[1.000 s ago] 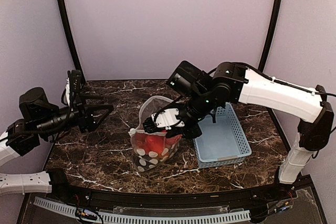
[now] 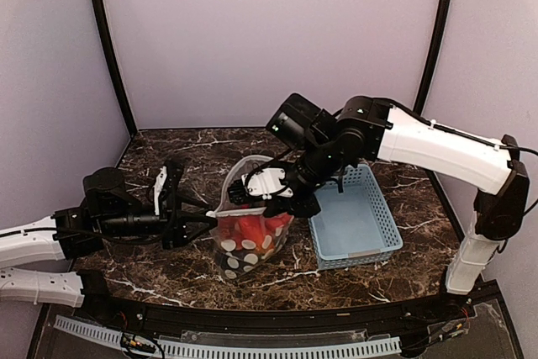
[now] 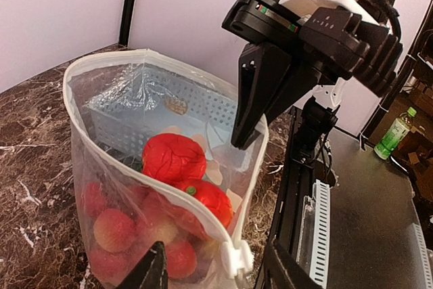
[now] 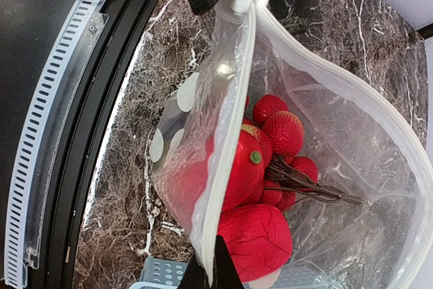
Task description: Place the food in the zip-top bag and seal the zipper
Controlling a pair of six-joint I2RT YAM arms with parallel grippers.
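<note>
The clear zip top bag (image 2: pixel 239 260) stands open-mouthed on the table with white dots on its side. Red food (image 3: pixel 174 157) and a bunch of round red fruit (image 4: pixel 283 133) lie inside it. At the bag's near-left corner is a white zipper slider (image 3: pixel 237 259). My left gripper is open, with its fingers on either side of that corner and apart from it. At the opposite end of the mouth, my right gripper is shut on the bag's rim (image 4: pixel 233 133). The top view mostly hides the right fingertips.
A light blue basket (image 2: pixel 357 220) stands empty just right of the bag. The table (image 2: pixel 168 279) is clear at the left and behind the bag. A slotted metal rail (image 2: pixel 277 351) runs along the front edge.
My left gripper has come rightward and down from the far left to the bag's corner, its fingers now around the slider. The right arm and the bag have barely shifted.
</note>
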